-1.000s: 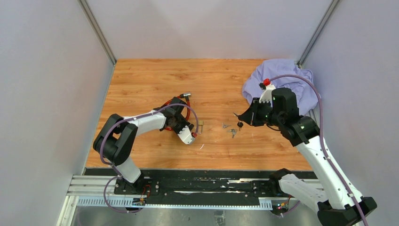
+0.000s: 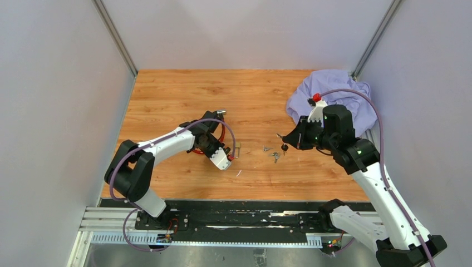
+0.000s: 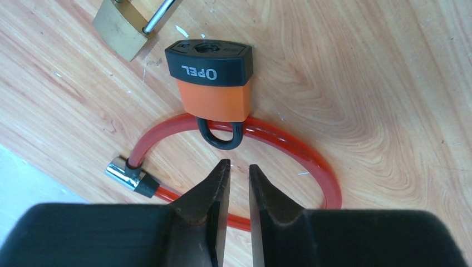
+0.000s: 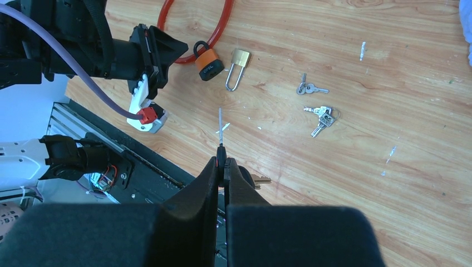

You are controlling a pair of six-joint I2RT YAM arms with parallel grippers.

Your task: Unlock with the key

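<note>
In the left wrist view an orange and black padlock (image 3: 216, 100) lies with its shackle over the red cable lock (image 3: 311, 161), keyhole end facing away from my left gripper. That gripper's fingers are partly open above the ring of cable, with an empty gap between the tips, short of the shackle. A key with a black head (image 4: 221, 128) is pinched in my right gripper, its blade pointing forward. More keys (image 4: 261, 180) dangle beside the right fingers. From above, the left arm hides the orange padlock.
Near the orange padlock lies a brass padlock (image 4: 240, 57). Two small sets of loose keys (image 4: 312, 89) rest on open wood, the second being a ringed bunch (image 4: 323, 118). A lilac cloth (image 2: 334, 83) is heaped at the back right corner.
My left gripper has shifted slightly toward the back of the table, covering more of the red cable in the top view. The right arm is practically still, keeping the key.
</note>
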